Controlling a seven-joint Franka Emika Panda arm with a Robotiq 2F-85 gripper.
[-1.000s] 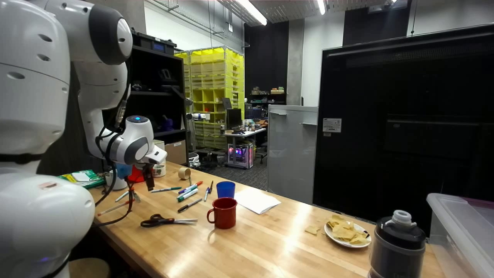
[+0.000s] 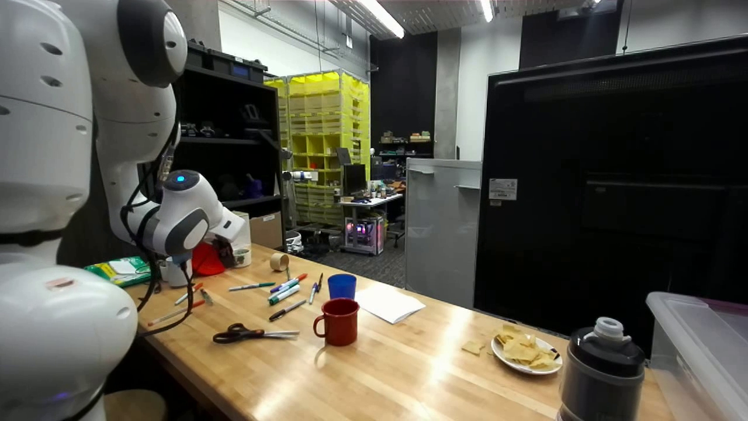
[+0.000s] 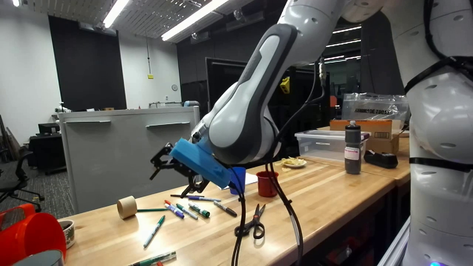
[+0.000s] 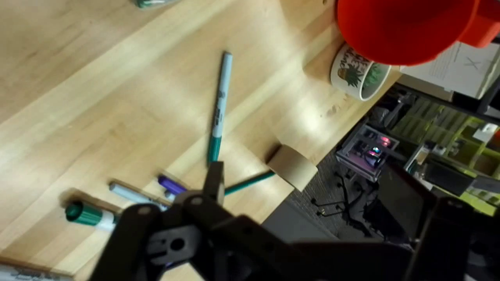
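My gripper (image 3: 167,186) is open and empty, tilted above the table's far part in exterior view 2. In the wrist view its black fingers (image 4: 214,182) spread wide at the bottom. A grey marker with a teal cap (image 4: 222,96) lies alone below it. Several other markers, among them a thick green-capped one (image 4: 84,213), cluster near the left finger. A tan tape roll (image 3: 127,207) rests on its side close to the table edge. In exterior view 1 the arm's wrist hides most of the gripper.
Black scissors (image 2: 242,334), a red mug (image 2: 341,323), a blue cup (image 2: 342,286) and white paper (image 2: 390,303) occupy mid-table. A plate of chips (image 2: 526,351) and a bottle (image 2: 604,372) stand farther right. An orange-red container (image 4: 403,28) and a plant-print cup (image 4: 349,74) sit near the edge.
The arm has drawn to the left in exterior view 1, and its wrist has tilted. The black finger that hung near the teal-capped marker is now out of sight there. Table objects look unmoved.
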